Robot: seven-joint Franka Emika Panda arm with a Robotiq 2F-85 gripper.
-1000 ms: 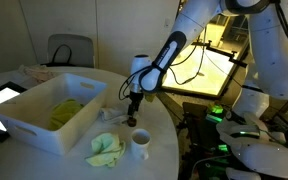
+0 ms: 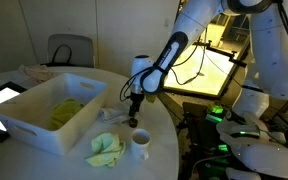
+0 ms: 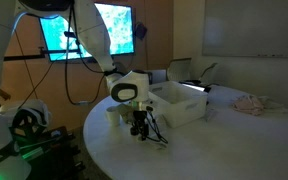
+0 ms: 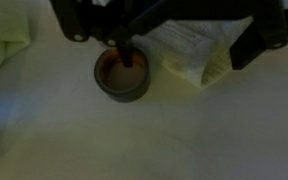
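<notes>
My gripper is open, reaching down close to the table. In the wrist view, a small dark round cup (image 4: 122,92), brownish inside, sits under the left finger (image 4: 123,44). That fingertip overlaps the cup's opening; I cannot tell whether it is inside or only above. The right finger (image 4: 252,46) stands well to the side, over the white cloth's edge. The same cup (image 2: 134,123) shows as a small dark spot just below my gripper (image 2: 132,104) in exterior view 1. Exterior view 2 shows my gripper (image 3: 144,130) low in front of the box.
A crumpled white cloth (image 2: 113,114) lies beside the cup, partly beneath the gripper. Nearby are a pale green cloth (image 2: 106,150) and a white mug (image 2: 140,145). The large white box (image 2: 54,139) holds something green. Open tabletop (image 3: 239,145) lies on the right.
</notes>
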